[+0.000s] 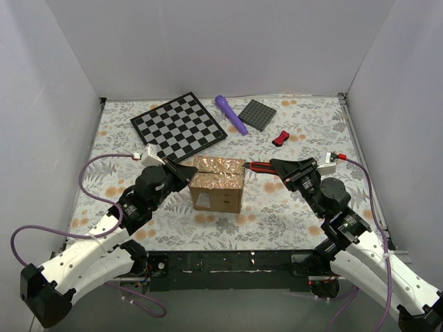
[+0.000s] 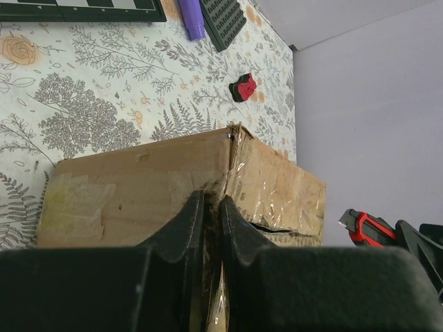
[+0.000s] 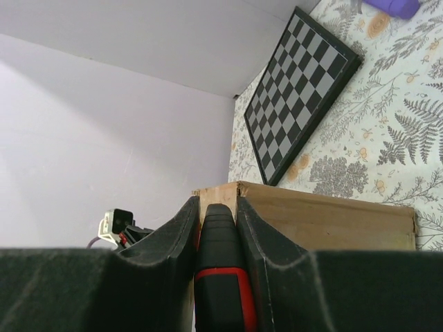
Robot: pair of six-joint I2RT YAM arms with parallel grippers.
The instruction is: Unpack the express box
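A brown taped cardboard box (image 1: pixel 217 197) stands in the middle of the table, its top seam crossed by shiny tape. My left gripper (image 1: pixel 191 170) is shut on the box's left upper edge; in the left wrist view the box (image 2: pixel 138 180) runs out beyond its fingers. In my right gripper (image 1: pixel 275 166) a red-and-black utility knife (image 1: pixel 260 167) is held, its tip pointing left at the box's right upper edge. In the right wrist view the knife's handle (image 3: pixel 220 277) lies between the fingers and hides its own tip. Whether the blade touches the box cannot be told.
Behind the box lie a checkered board (image 1: pixel 178 126), a purple microphone-shaped object (image 1: pixel 230 115) and a dark grey square pad (image 1: pixel 257 115). A small red-and-black item (image 1: pixel 281 138) rests at the back right. The table in front of the box is clear.
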